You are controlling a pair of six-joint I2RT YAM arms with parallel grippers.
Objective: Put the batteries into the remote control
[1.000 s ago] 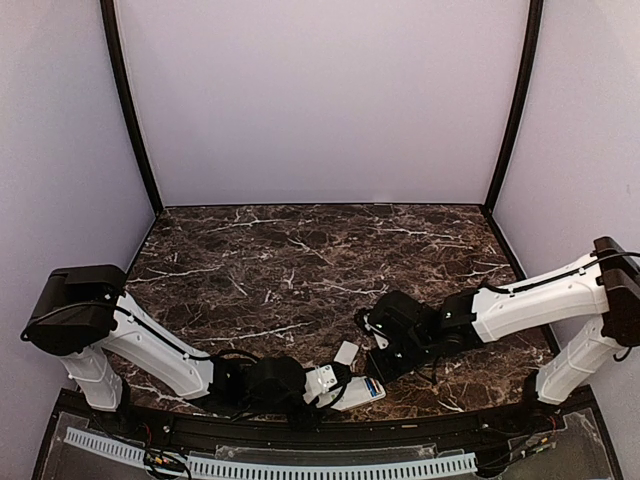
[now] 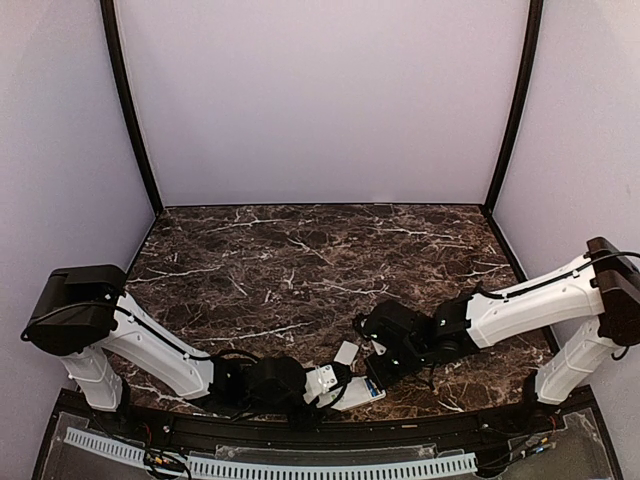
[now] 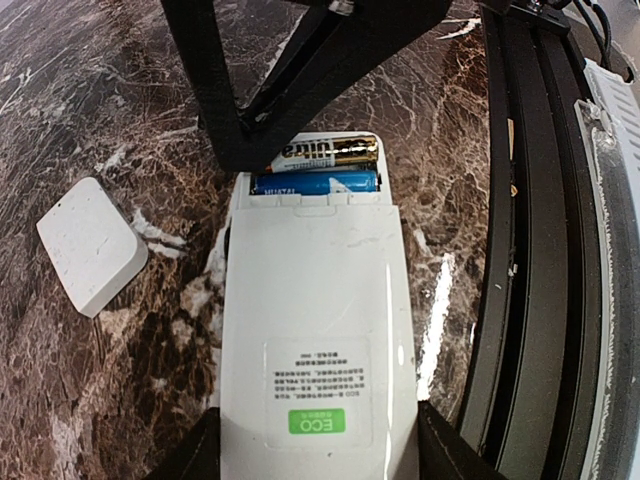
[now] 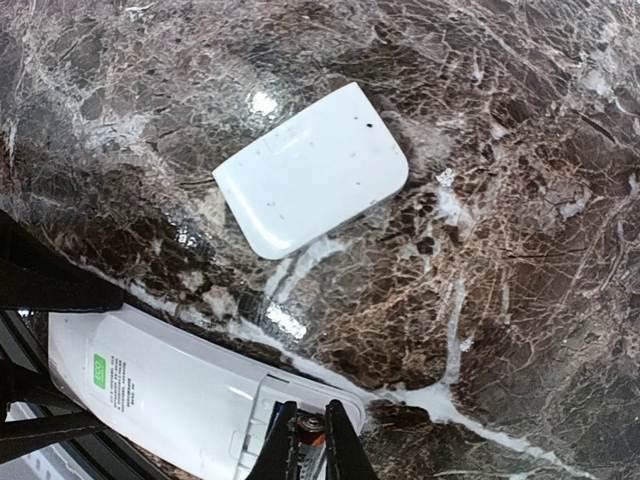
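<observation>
The white remote control (image 3: 310, 260) lies face down on the table, its battery bay uncovered. Around its body my left gripper is shut, one finger on each side. In the bay lie a blue battery (image 3: 315, 184) and, beside it, a black-and-gold battery (image 3: 345, 153). My right gripper is shut and its tips stand over the bay at the end of the gold battery; nothing shows between them. Whether they touch the battery cannot be made out. A white battery cover (image 4: 310, 172) rests on the marble, apart from the remote.
The dark marble table (image 2: 310, 260) is clear behind both arms. Along its front run a black rail (image 3: 505, 300) and a white slotted strip (image 2: 330, 467), close to the remote's side.
My right gripper has shifted slightly toward the front edge, over the remote's bay end. The left arm, the remote and the cover stay where they were.
</observation>
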